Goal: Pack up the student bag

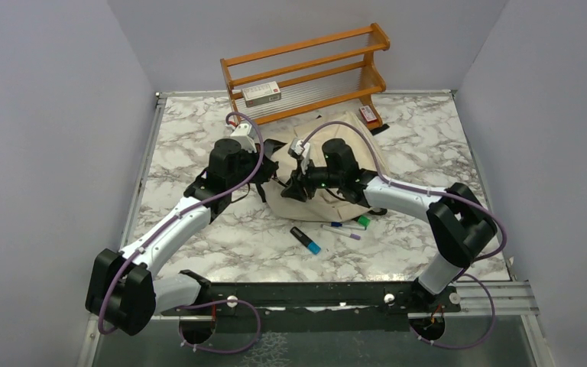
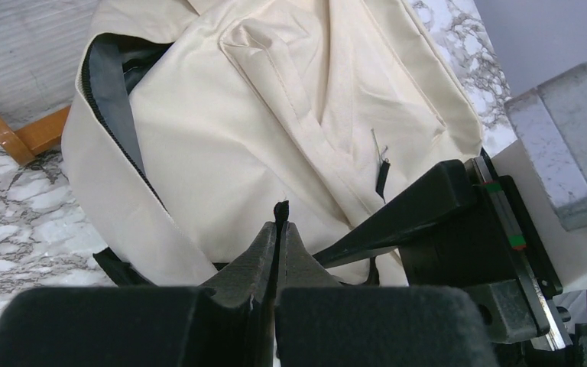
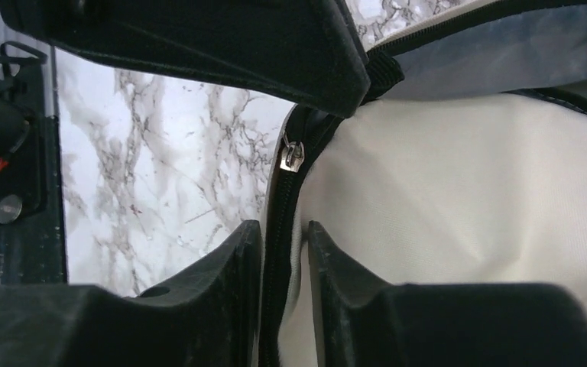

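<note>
The cream bag [image 1: 309, 209] lies flat, its cloth spread below the rack. At the bag's left side, my left gripper is shut on the black end of the zipper [image 2: 281, 208]; a bit of it pokes up between the fingertips. In the right wrist view, the left gripper's dark finger [image 3: 306, 61] covers part of that end. A silver zipper pull [image 3: 292, 157] sits on the black zipper just below it. My right gripper stands part open, its fingers [image 3: 325, 264] on either side of the zipper strip, a little short of the pull.
A blue-and-black marker [image 1: 306, 240] and a few pens [image 1: 342, 232] lie in front of the bag, with a green item [image 1: 363, 221] by its edge. Behind stands a wooden rack [image 1: 306, 73] holding a white box [image 1: 261, 94]. The table's left and right sides are clear.
</note>
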